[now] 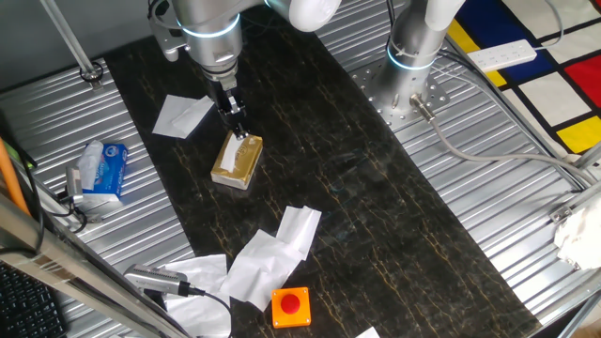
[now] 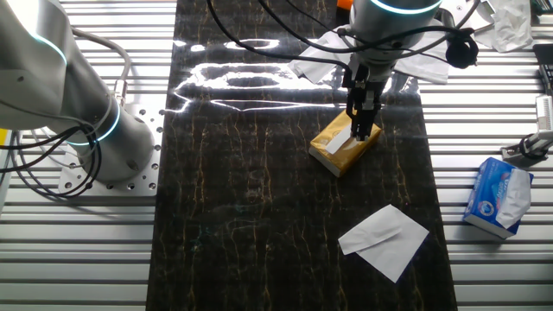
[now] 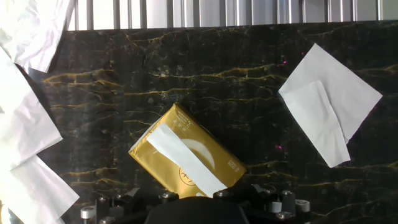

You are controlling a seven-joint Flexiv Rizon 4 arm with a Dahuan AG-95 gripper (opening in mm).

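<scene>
A gold tissue pack (image 1: 238,161) lies flat and turned at an angle on the black marble-patterned tabletop. A white tissue strip (image 3: 183,154) stretches along the pack's top face. My gripper (image 2: 360,136) points down right at the pack, its tips overlapping the pack's edge in both exterior views; whether they touch it is unclear. Along the bottom of the wrist view only dark gripper parts show, close to the strip's lower end. Neither the gap between the fingers nor any grip on the tissue can be made out.
A folded white tissue (image 3: 333,102) lies apart on the tabletop. Several more white sheets (image 1: 268,263) spread near an orange box with a red button (image 1: 291,307). Off the black surface stands a blue tissue pack (image 2: 499,197). The tabletop's middle is bare.
</scene>
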